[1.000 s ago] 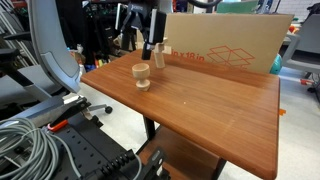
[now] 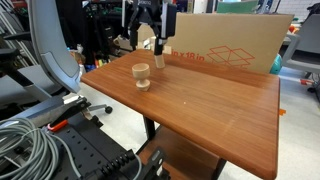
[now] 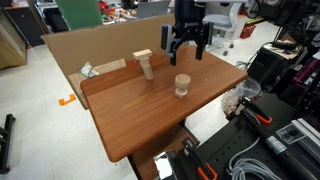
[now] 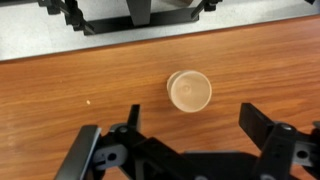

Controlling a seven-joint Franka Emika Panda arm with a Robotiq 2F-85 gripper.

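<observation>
A pale wooden goblet-shaped piece (image 2: pixel 142 74) stands upright near the table's edge in exterior view 1. In exterior view 2 the same piece (image 3: pixel 182 85) is right of the table's middle. Behind it a second pale wooden piece with a wider, block-like top (image 3: pixel 146 66) stands upright. My gripper (image 2: pixel 146 45) hangs above the table, open, its fingers wide apart and empty. From the wrist, the round top of a wooden piece (image 4: pixel 190 91) shows below, roughly centred between the fingers and a little above their line in the picture.
The brown wooden table (image 2: pixel 225 105) is bare over its right part in exterior view 1. A large cardboard box (image 2: pixel 225 42) stands along the far side. Coiled cables (image 2: pixel 30 150) and a dark robot base area lie at the near left.
The gripper is now higher and further right in exterior view 1 than it was about a second ago. Both wooden pieces appear unmoved.
</observation>
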